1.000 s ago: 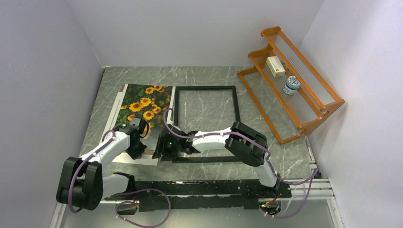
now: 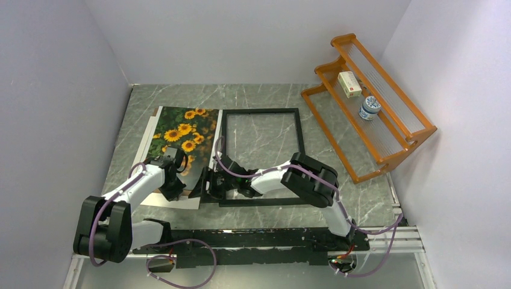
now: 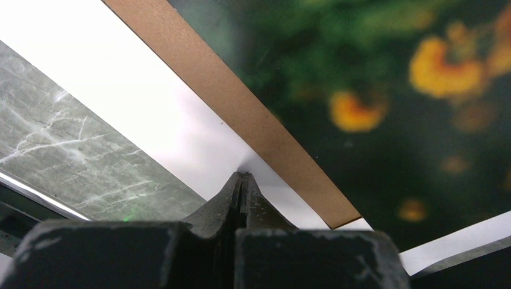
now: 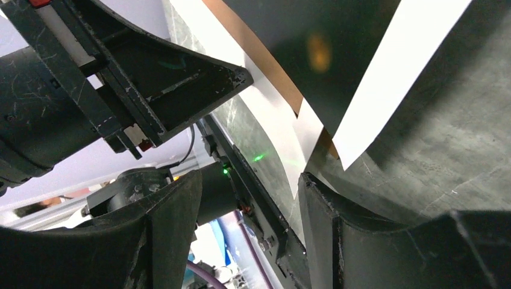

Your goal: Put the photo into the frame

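The sunflower photo point(image 2: 184, 129) lies on a brown board point(image 3: 253, 114) and white sheet point(image 3: 138, 96), left of the black frame point(image 2: 261, 111). My left gripper point(image 2: 178, 191) is down at the stack's near-left part; in the left wrist view its fingertips point(image 3: 244, 180) meet on the white sheet, shut, with whatever is between them too small to tell. My right gripper stands part open at the stack's near-right corner, its fingers either side of the white strip's tip.
A wooden shelf point(image 2: 385, 138) with a box point(image 2: 349, 84) and a jar point(image 2: 370, 109) stands at the right. Walls bound the marble surface.
My right gripper's fingertips have shifted slightly up and left, and the arm has moved at the wrist. The left arm has moved very slightly; the photo is unchanged.
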